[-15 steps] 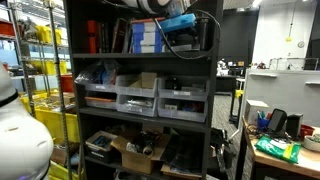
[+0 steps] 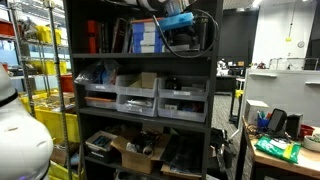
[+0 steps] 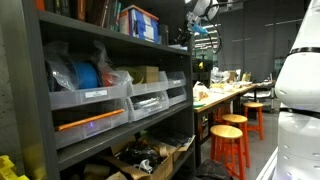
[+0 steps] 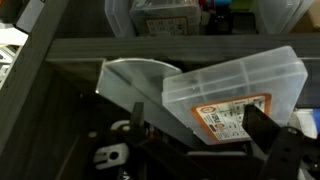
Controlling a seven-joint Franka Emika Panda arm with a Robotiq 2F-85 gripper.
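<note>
My gripper stands open in the wrist view, its dark fingers point(image 4: 137, 112) spread apart. In front of them is a translucent plastic box point(image 4: 230, 80) with an orange-edged label, tilted in the picture and overlapping the space between the fingertips. Whether either finger touches the box cannot be told. In exterior view 1 the arm reaches across the top of the dark shelving unit point(image 2: 211, 75), with the gripper point(image 2: 188, 42) in front of the upper shelf's right part. Exterior view 2 shows the gripper small, beyond the shelf's far end.
Translucent drawers point(image 2: 136, 85) fill the middle shelf. A cardboard box point(image 2: 138, 155) sits lower down. Books and blue-and-white boxes point(image 2: 146, 36) stand on the upper shelf. To the right is a wooden table point(image 2: 285, 157) with a green packet; stools point(image 3: 232, 135) stand in front of it.
</note>
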